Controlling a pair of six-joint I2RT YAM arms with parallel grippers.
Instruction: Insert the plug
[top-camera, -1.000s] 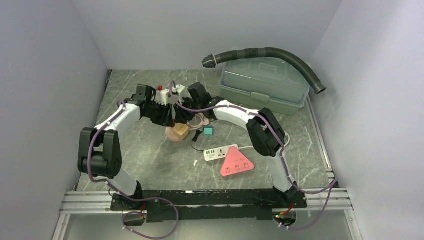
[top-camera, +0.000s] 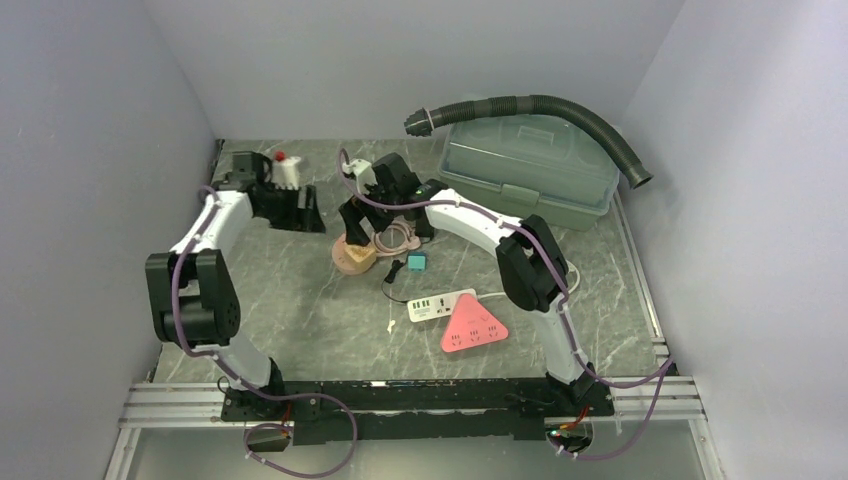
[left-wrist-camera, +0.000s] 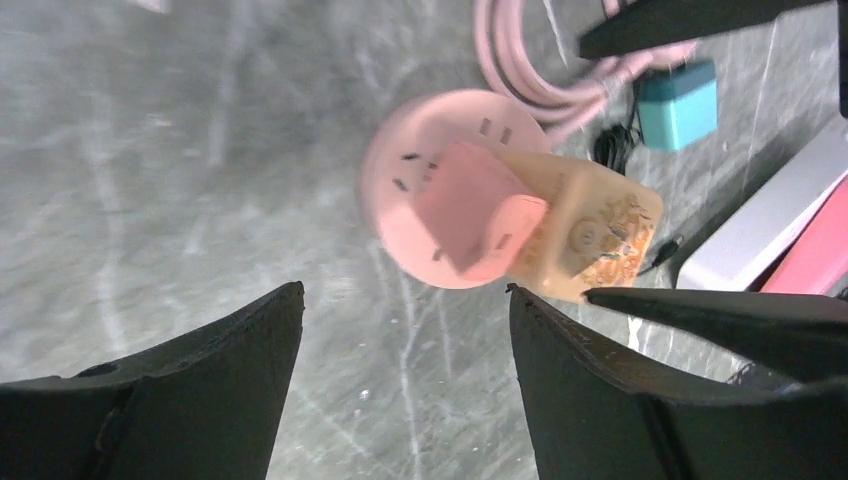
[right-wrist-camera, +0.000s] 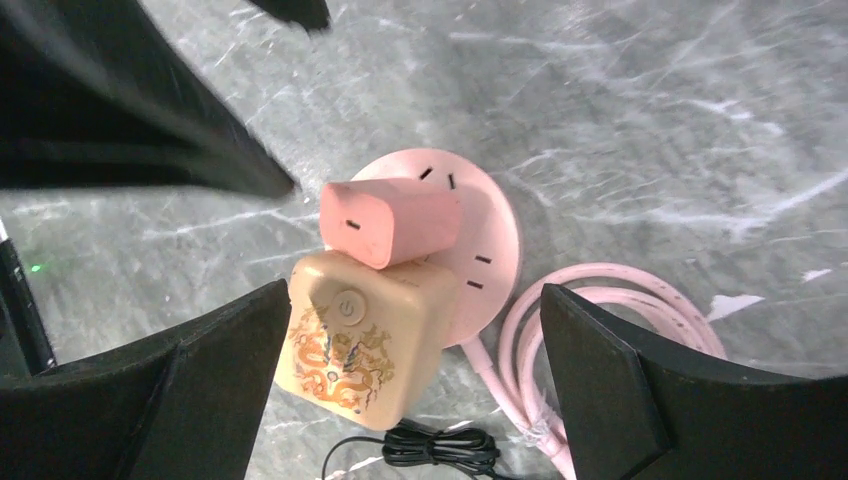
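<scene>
A round pink socket base (left-wrist-camera: 395, 175) lies on the table in the left wrist view. On its face stands a pink block (left-wrist-camera: 465, 200), beside a tan cube with a printed golden design (left-wrist-camera: 600, 230). Both are also visible in the right wrist view, the pink block (right-wrist-camera: 420, 218) and the tan cube (right-wrist-camera: 360, 330) close together. Whether either is fully seated cannot be told. To the left of the base my left gripper is open, its fingers apart with nothing between. My right gripper is open as well, over the base and cube without gripping them.
A coiled pink cable (right-wrist-camera: 630, 290) lies by the base, near a black cable (right-wrist-camera: 440, 445) and a teal cube (top-camera: 417, 261). In front are a white power strip (top-camera: 440, 303) and a pink triangular socket (top-camera: 474, 325). A lidded green bin (top-camera: 530, 170) stands behind. The table's left front is clear.
My left gripper was at the base beside the right one; it has drawn away to the left and now shows a gap between its fingers. The right arm has barely shifted.
</scene>
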